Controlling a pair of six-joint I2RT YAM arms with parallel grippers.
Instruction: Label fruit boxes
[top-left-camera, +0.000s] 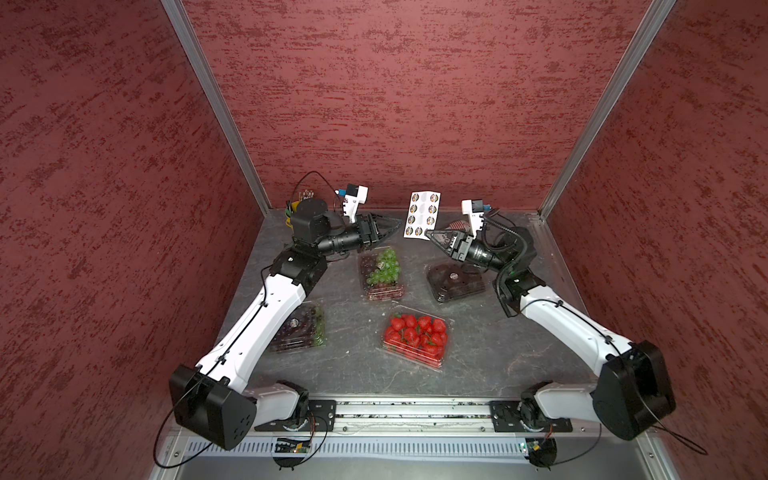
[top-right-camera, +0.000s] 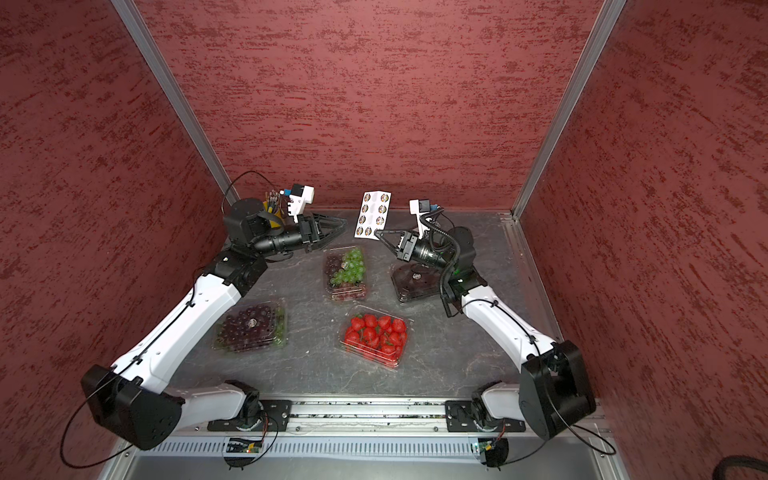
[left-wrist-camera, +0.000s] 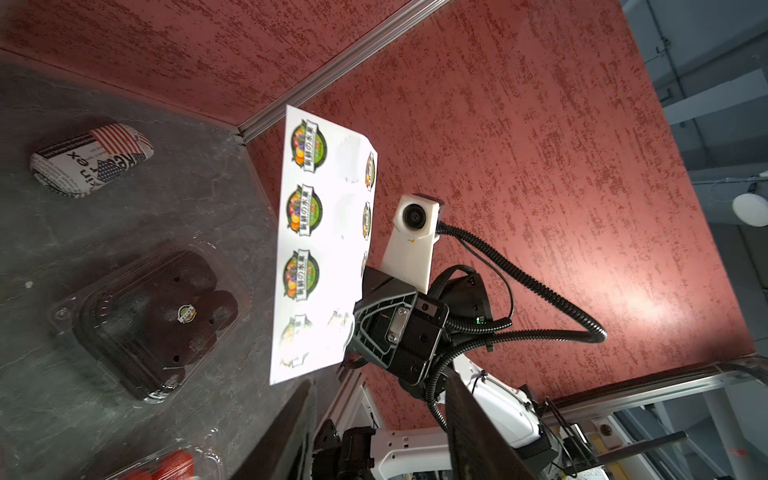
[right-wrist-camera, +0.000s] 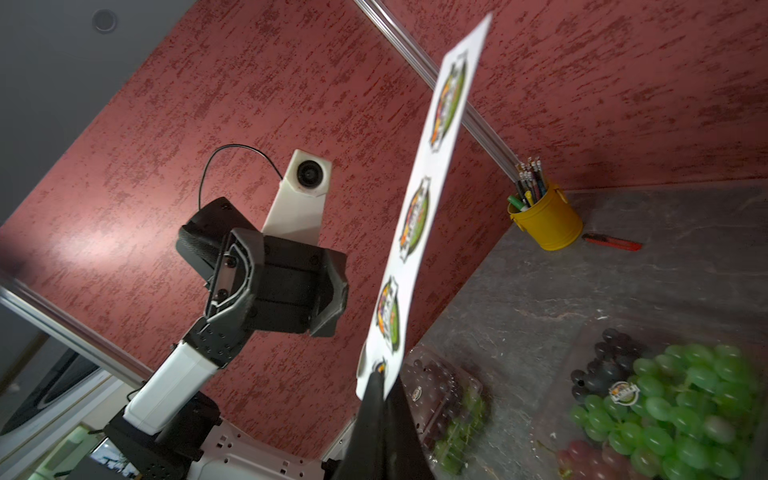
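The white sheet of round fruit labels (top-left-camera: 422, 214) stands upright above the table, its lower corner pinched by my right gripper, which is shut. Apart from the sheet, on its left, my left gripper (top-left-camera: 399, 225) has its fingers spread, with nothing visible between them in the left wrist view. Round labels show on the mixed grape box (top-left-camera: 382, 273), the dark fruit box (top-left-camera: 457, 281) and the dark grape box (top-right-camera: 251, 326). On the box of red fruit (top-left-camera: 417, 339), nearest the front middle, I see no label.
A yellow cup of pens (right-wrist-camera: 552, 220) stands at the back left, a red cutter (right-wrist-camera: 612, 241) beside it. Behind the dark fruit box lies a printed pouch (left-wrist-camera: 91, 158). Bare table surrounds the red fruit box.
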